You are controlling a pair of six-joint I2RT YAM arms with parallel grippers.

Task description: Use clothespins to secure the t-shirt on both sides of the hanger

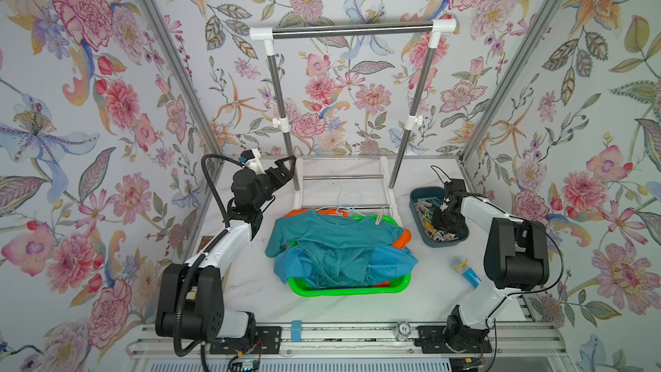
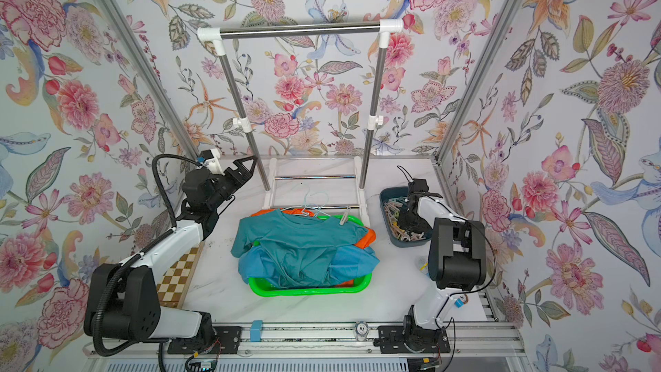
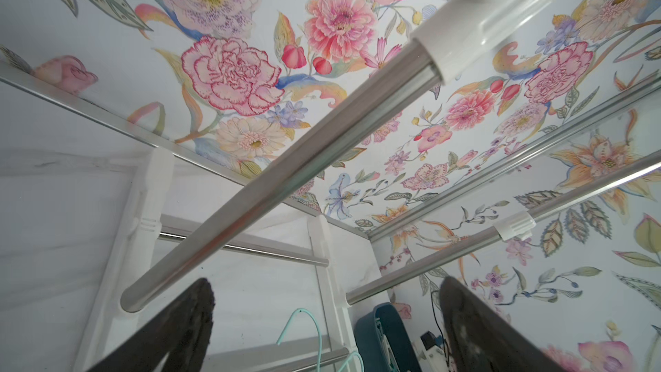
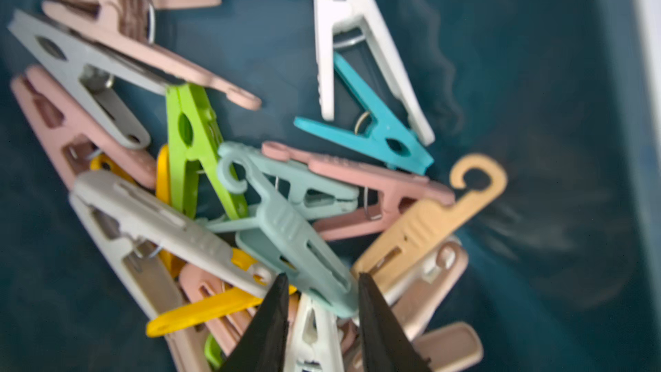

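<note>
A teal t-shirt [image 1: 337, 237] lies on the green basket [image 1: 351, 291], with a pale hanger [image 2: 313, 201] and a light clothespin [image 1: 379, 219] at its top. My left gripper [image 1: 285, 165] is raised beside the rack's left post, open and empty. My right gripper is down inside the dark bin [image 1: 420, 227] of mixed clothespins, its fingertips either side of a pale blue clothespin [image 4: 303, 248] and a white one below it; whether it grips either is unclear.
A metal rack [image 1: 351, 30] stands behind the basket. A blue bottle-like object [image 1: 470, 275] lies in front of the bin. A chequered board lies on the table at the left.
</note>
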